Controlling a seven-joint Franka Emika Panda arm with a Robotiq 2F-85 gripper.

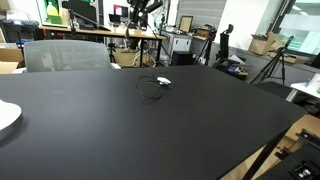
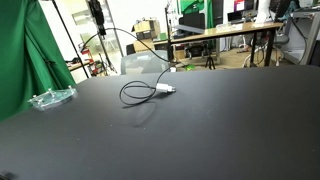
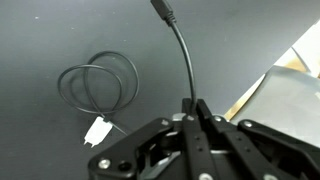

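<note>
A thin black cable (image 3: 187,60) is pinched in my gripper, which is shut on it. Its dark connector end (image 3: 163,10) sticks out beyond the fingertips. The rest of the cable lies in loose loops on the dark table, ending at a white plug (image 3: 98,131). In exterior view 2, the cable arches from the upper left down to the loops, beside the white plug (image 2: 165,88). Exterior view 1 shows the plug (image 1: 163,80) and loops near the table's back edge, while the gripper is hard to make out against the background.
A clear plastic container (image 2: 52,98) sits at the table's left edge in exterior view 2. In exterior view 1, a white round object (image 1: 8,116) is at the left edge. A grey chair (image 1: 68,56) stands behind the table. Much of the tabletop (image 1: 150,140) is bare.
</note>
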